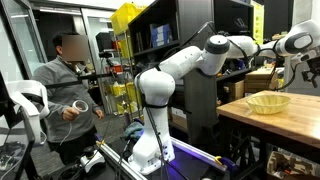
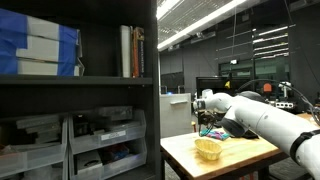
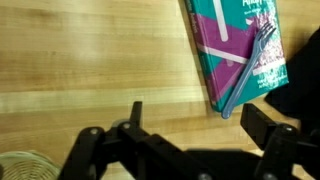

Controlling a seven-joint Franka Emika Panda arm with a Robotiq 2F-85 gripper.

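My gripper is open above the wooden table, with nothing between its fingers. In the wrist view, a fork with a grey-blue handle lies across a teal, purple and white book at the upper right. The handle's lower end reaches the book's near edge, close to the right finger. A pale yellow woven basket shows at the lower left; in exterior view 1 the basket sits on the table, left of the gripper. Exterior view 2 shows the basket near the table's front.
Beside the book is a black object, partly cut off. Bare wood fills the middle and left of the wrist view. A dark shelf stands beside the table. A person stands well left of the arm, holding a controller.
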